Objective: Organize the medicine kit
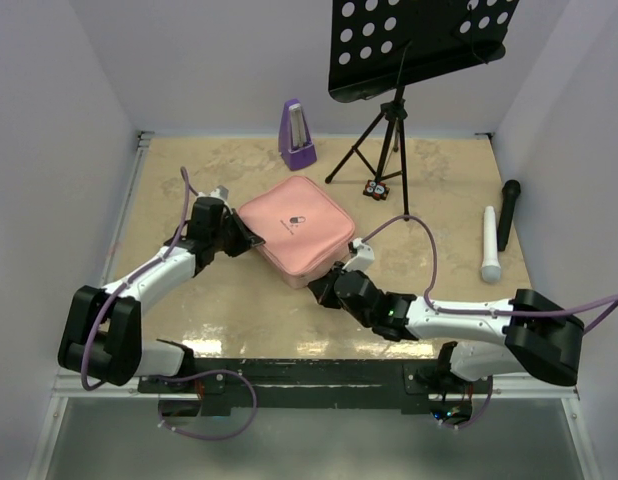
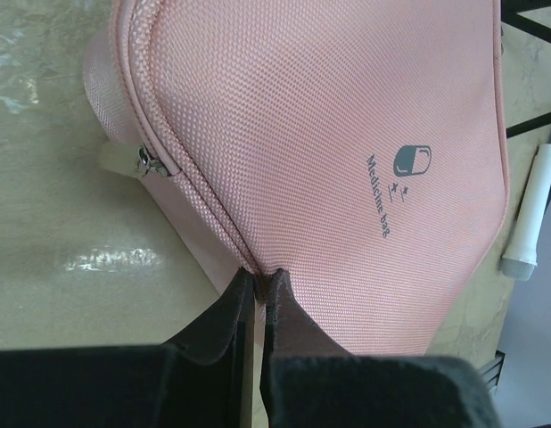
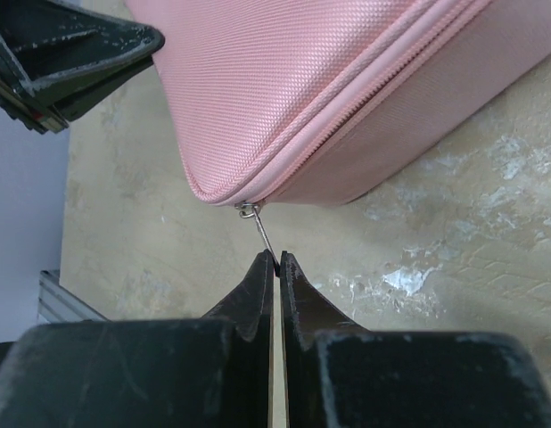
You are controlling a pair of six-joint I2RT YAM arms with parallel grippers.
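The pink medicine bag [image 1: 294,222] rests on the table, its printed lid facing up. My left gripper [image 1: 251,242] is shut on the bag's zippered edge at its left side; in the left wrist view the fingertips [image 2: 267,278] pinch the pink fabric beside the seam. At the bag's lower front corner, my right gripper [image 1: 323,292] is shut on a zipper pull [image 3: 262,230], a thin metal piece running from the corner into its fingertips [image 3: 276,264]. The bag's contents are hidden.
A purple metronome [image 1: 295,140] stands at the back. A black music stand [image 1: 419,50] is behind the bag on the right. A white cylinder [image 1: 490,240] and a black microphone [image 1: 508,210] lie at the right. The front table area is clear.
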